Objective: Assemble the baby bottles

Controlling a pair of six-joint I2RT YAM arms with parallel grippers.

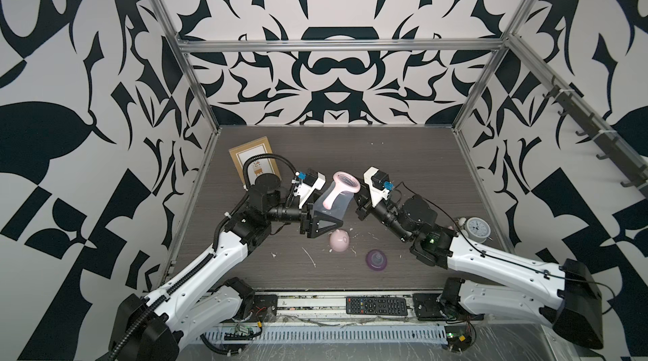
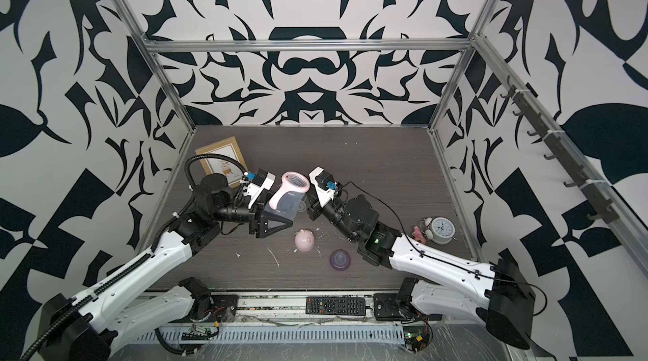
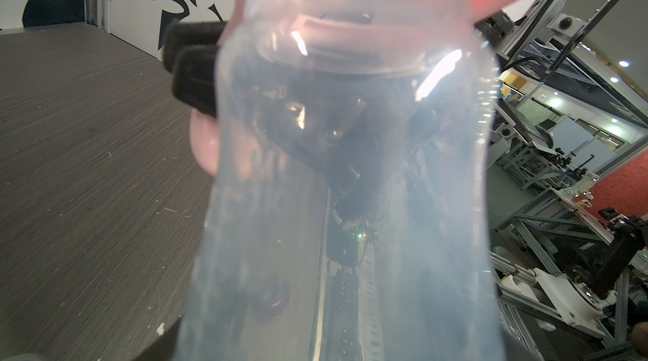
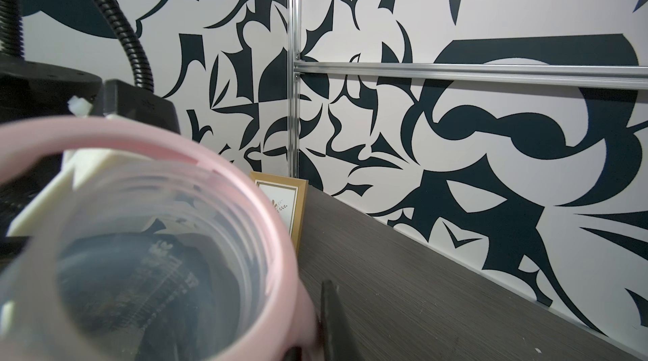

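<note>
A clear bottle [image 1: 336, 207] hangs tilted above the table, with my left gripper [image 1: 328, 217] shut on its body. Around the bottle's open neck sits a pink handle ring [image 1: 346, 181], its arm reaching down along the side. My right gripper [image 1: 361, 200] is shut at the ring's right edge. In the right wrist view, dark fingers [image 4: 332, 320] meet the pink rim; whether they pinch it is hard to see. On the tabletop below lie a round pink cap [image 1: 339, 240] and a purple collar with a teat [image 1: 376, 259]. The bottle hides most of the left fingers in its wrist view.
A framed picture [image 1: 255, 161] lies at the back left. A white clock [image 1: 478, 228] and a small pink figure [image 2: 418, 234] stand at the right. Small scraps litter the table's front; its back half is clear except for the framed picture. A remote [image 1: 376, 305] rests beyond the front edge.
</note>
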